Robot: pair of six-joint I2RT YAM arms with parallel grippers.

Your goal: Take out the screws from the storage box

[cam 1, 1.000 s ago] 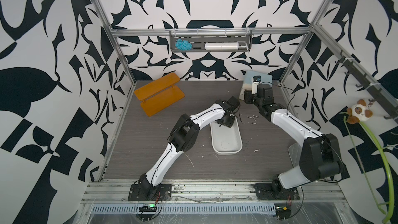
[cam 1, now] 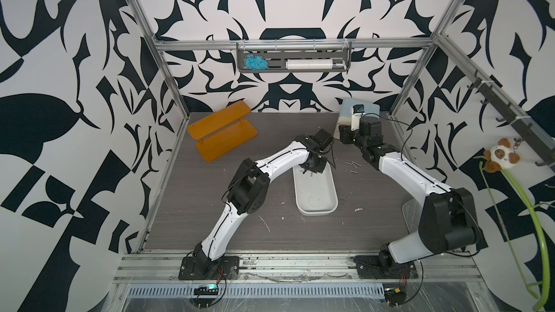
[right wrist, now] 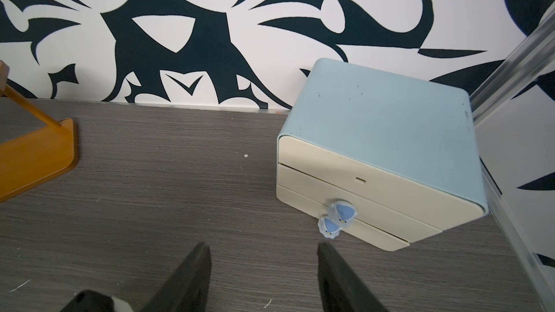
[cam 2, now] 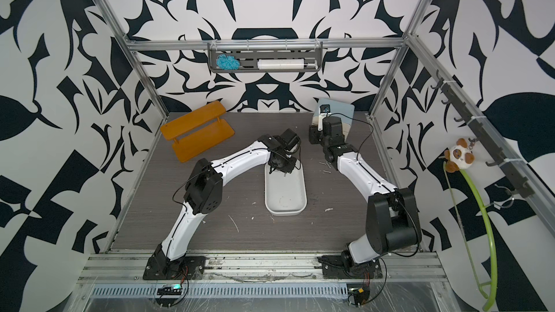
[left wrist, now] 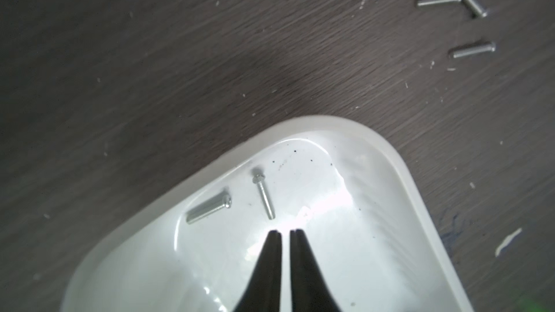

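Note:
A white tray (cam 1: 315, 193) serves as the storage box, with two screws lying inside, an upright-lying one (left wrist: 264, 196) and a slanted one (left wrist: 208, 208) near its wall. My left gripper hangs over the tray, its fingertips close together with only a narrow gap, just below the screws in the left wrist view and apart from them. Several screws (left wrist: 471, 50) lie loose on the table to the right of the tray. My right gripper stands open and empty, facing a light blue drawer cabinet (right wrist: 381, 121).
An orange wooden stand (cam 1: 222, 138) sits at the back left. A wall rack (cam 1: 293, 66) holds a blue item and a white cylinder. A plush toy (cam 1: 501, 159) hangs on the right. The table's left front and middle back are clear.
My left arm has risen and shifted slightly back toward the left over the tray. My right arm looks nearly unchanged.

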